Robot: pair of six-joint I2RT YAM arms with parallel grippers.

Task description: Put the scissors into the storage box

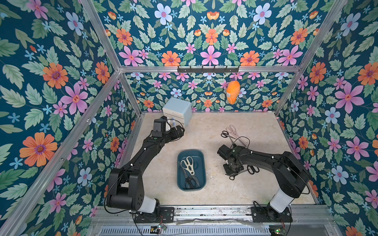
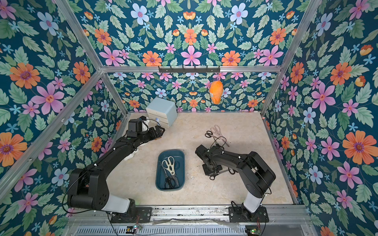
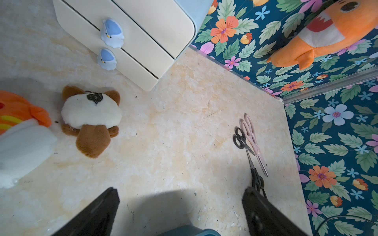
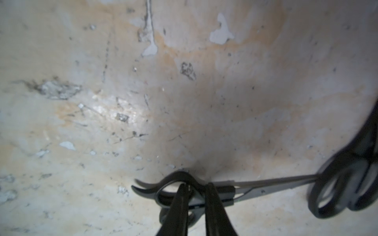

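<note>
The teal storage box [image 1: 200, 177] holds cream-handled scissors [image 1: 189, 166] and black-handled scissors [image 1: 190, 181]. My right gripper is down at the handle of black scissors [image 4: 256, 190] lying on the table; its fingertips are close together over the loops, and whether they grip is unclear. Another black handle [image 4: 332, 188] lies at right. Pink scissors [image 3: 256, 145] and black scissors [image 3: 239, 137] lie at the back right. My left gripper is raised near the drawer unit, its fingers wide open and empty.
The drawer unit [image 1: 181, 106] stands at back left. A brown-and-white plush [image 3: 91, 114] and an orange-and-white plush [image 3: 23, 149] lie before it. An orange plush [image 1: 232, 91] hangs on the back wall. The table's middle is fairly clear.
</note>
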